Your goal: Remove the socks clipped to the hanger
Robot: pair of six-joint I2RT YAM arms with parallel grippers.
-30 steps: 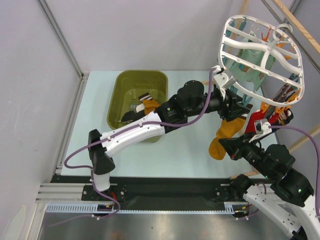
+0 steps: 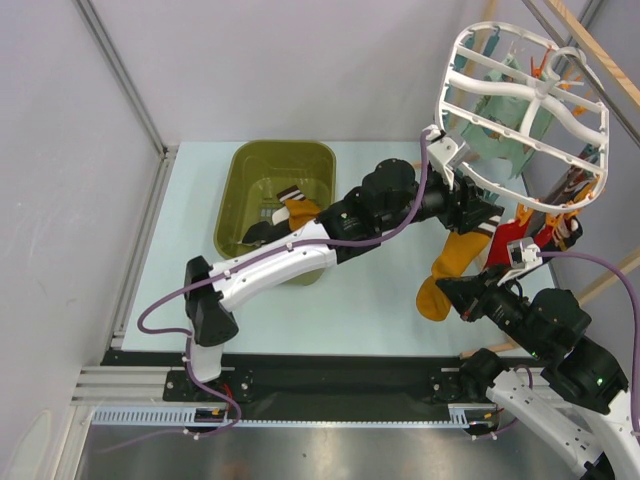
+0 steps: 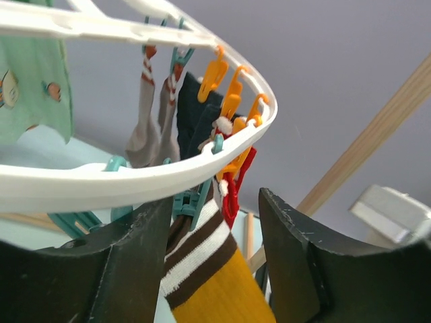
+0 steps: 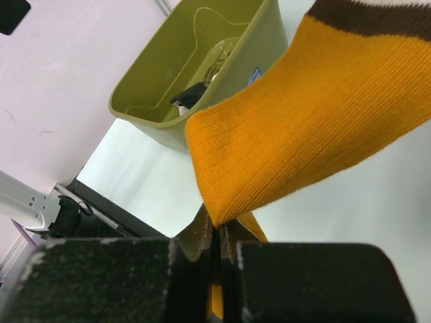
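An orange sock with brown and white stripes (image 2: 455, 262) hangs from the white round hanger (image 2: 440, 110) at the right of the top view. My right gripper is shut on its orange lower part. In the left wrist view the sock's striped cuff (image 3: 195, 259) meets a teal clip (image 3: 190, 202) under the hanger's rim. Around that clip and cuff my left gripper stands open, one finger on each side. The clip's grip on the cuff is partly hidden by the rim and the finger.
A green bin (image 2: 232, 190) holding socks stands on the white table, left of the left arm. Orange clips (image 3: 232, 91), dark and red items and a green cloth (image 3: 34, 87) hang close by. A wooden pole (image 3: 377, 128) rises at right.
The left gripper has shifted slightly to the back, toward the hanger rim, and more of the sock's striped cuff shows. The hanger has tilted a little. The right arm is still.
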